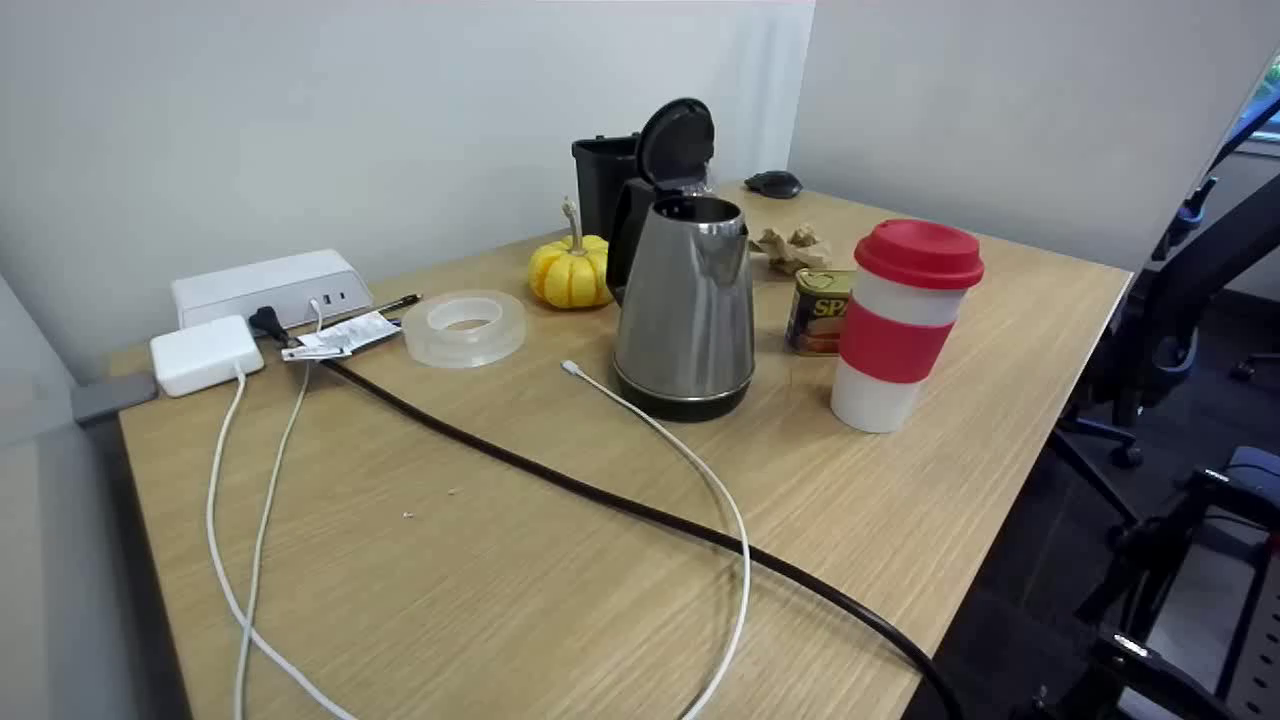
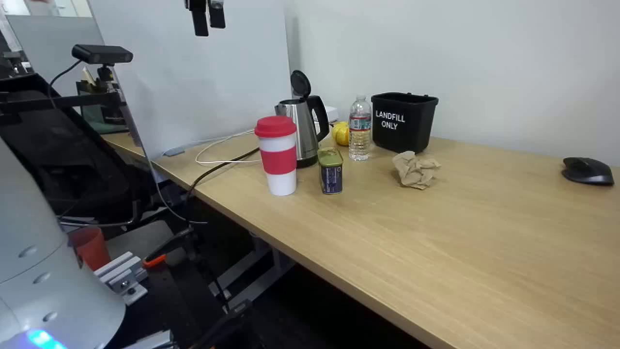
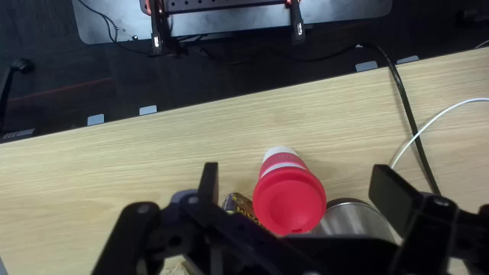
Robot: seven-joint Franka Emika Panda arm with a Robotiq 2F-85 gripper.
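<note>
Wide open and empty, my gripper points down over the table, high above its objects. In exterior view 2 only the fingertips (image 2: 200,23) show, at the top edge. Between the fingers in the wrist view appears a white cup (image 3: 289,197) with a red lid and red sleeve, well below them. The cup (image 1: 894,324) stands upright beside a steel kettle (image 1: 684,312), whose black lid is raised. A Spam can (image 2: 331,170) stands close to the cup; the gripper partly covers the can and kettle in the wrist view.
A clear bottle (image 2: 360,129), black bin (image 2: 404,123), crumpled paper (image 2: 415,169) and yellow pumpkin (image 1: 570,272) are farther back. A tape roll (image 1: 465,329) lies left of the kettle. A black cable (image 1: 516,462) crosses the table. The table's right half (image 2: 494,232) is mostly clear.
</note>
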